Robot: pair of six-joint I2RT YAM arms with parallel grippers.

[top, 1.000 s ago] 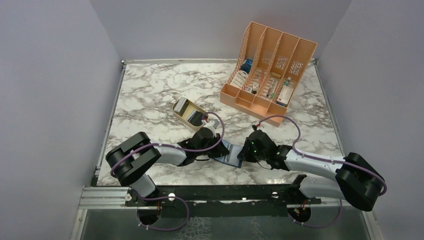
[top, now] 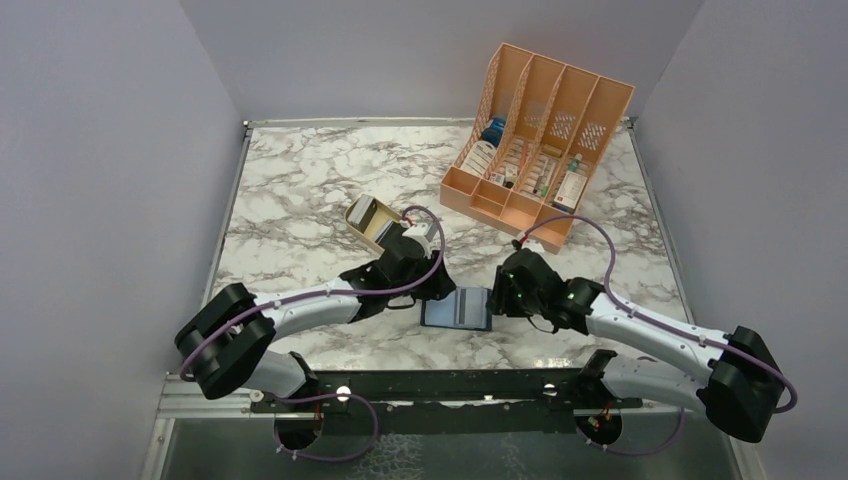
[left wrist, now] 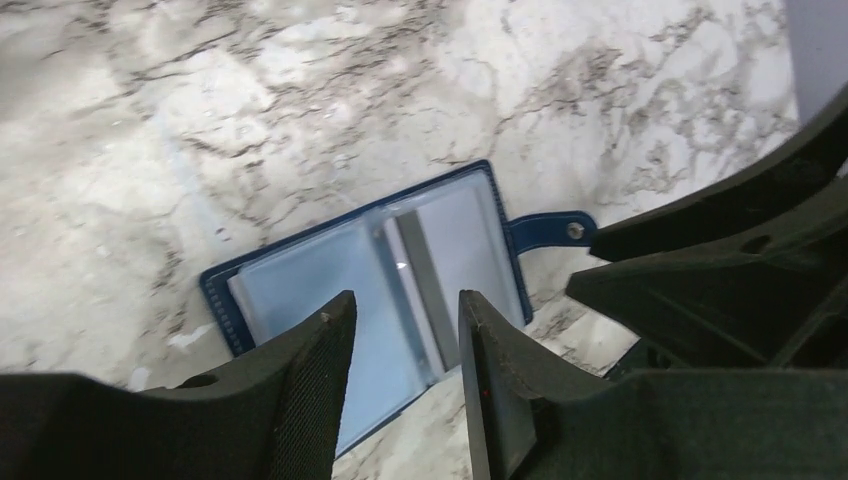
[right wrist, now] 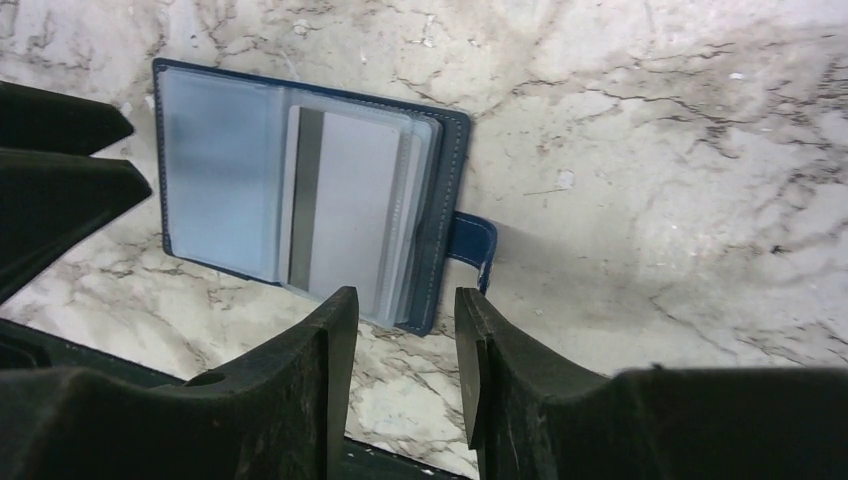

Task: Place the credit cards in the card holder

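The blue card holder lies open and flat on the marble table, with clear sleeves and a pale card with a grey stripe on one half; its strap sticks out to the side. My left gripper is just above the holder's left side, fingers apart with nothing between them. My right gripper hovers at the holder's right edge, also open and empty. A tan box holding white and dark card-like items stands behind the left arm, partly hidden by it.
A peach organiser with bottles and small items stands at the back right. The back left of the table is clear. The dark front rail runs below the holder.
Both grippers have lifted and drawn back from the holder, the left moving up and the right slightly up and rightward. The holder lies straighter and more exposed.
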